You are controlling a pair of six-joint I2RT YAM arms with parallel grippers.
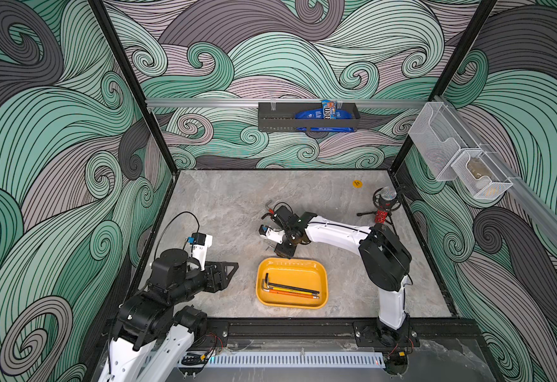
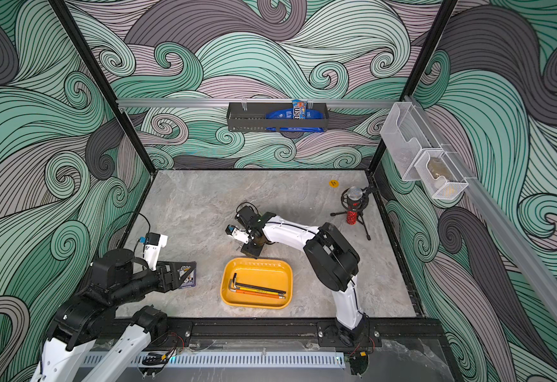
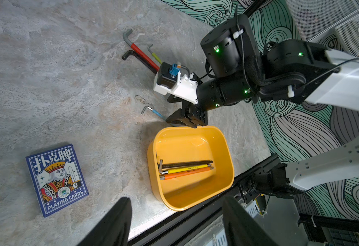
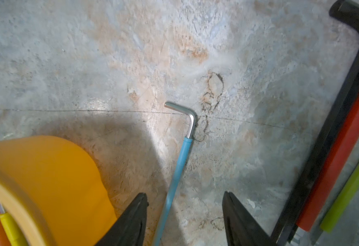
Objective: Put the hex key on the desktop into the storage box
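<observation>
A blue hex key (image 4: 175, 184) with a bare bent end lies on the desktop. In the right wrist view my right gripper is open above its handle, with nothing held. Farther right lie black (image 4: 331, 135), red (image 4: 343, 151) and green (image 4: 351, 184) hex keys, side by side. The yellow storage box (image 1: 291, 262) stands at the front middle, holding black, yellow and orange hex keys (image 3: 187, 166). Out at the left, my left gripper has its fingers apart and empty.
A boxed deck of playing cards (image 3: 57, 179) lies under the left gripper's side of the desk. A microphone on a tripod (image 2: 354, 203) stands at the back right. The left part of the desktop is mostly clear.
</observation>
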